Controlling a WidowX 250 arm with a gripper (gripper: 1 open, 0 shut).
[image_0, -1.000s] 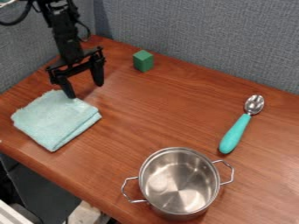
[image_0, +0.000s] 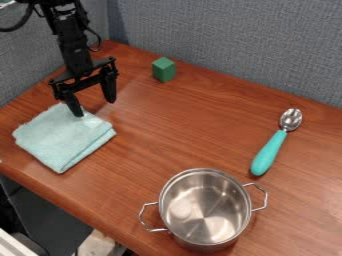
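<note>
My black gripper (image_0: 91, 98) is at the left of the table, its fingers spread apart, the left one low at the upper part of a folded pale mint cloth (image_0: 60, 140), the right one hanging over bare wood. Whether the left fingertip touches the cloth is hard to tell.
A green cube (image_0: 163, 69) sits toward the back. A teal-handled spoon (image_0: 271, 150) lies on the right. A steel pot (image_0: 203, 210) with two handles stands at the front right. The middle of the wooden table (image_0: 187, 120) is clear.
My gripper has shifted slightly left and down over the last second. The cloth, cube, spoon and pot look unchanged.
</note>
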